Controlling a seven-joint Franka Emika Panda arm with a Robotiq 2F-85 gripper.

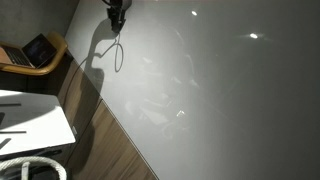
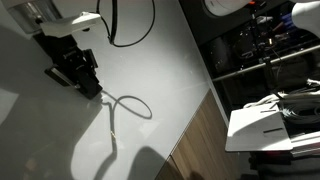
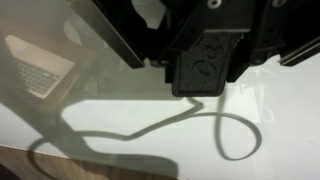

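My gripper [image 1: 117, 27] is at the top of exterior view 1, above the pale grey tabletop [image 1: 210, 90]. It is shut on a small dark block, which juts from the fingertips in the wrist view. There the dark block is embossed. Its cord hangs down in a loop [image 1: 122, 57]. Exterior view 2 has the gripper [image 2: 96, 91] at the left, with the cord loop [image 2: 143, 103] extending right from its tips. Shadows of arm and cord fall on the table.
A laptop [image 1: 40, 50] rests on a wooden chair beyond the table edge. A white side table [image 1: 35, 122] with dark items stands at lower left, near a coiled pale cable [image 1: 45, 162]. The large tabletop is otherwise clear.
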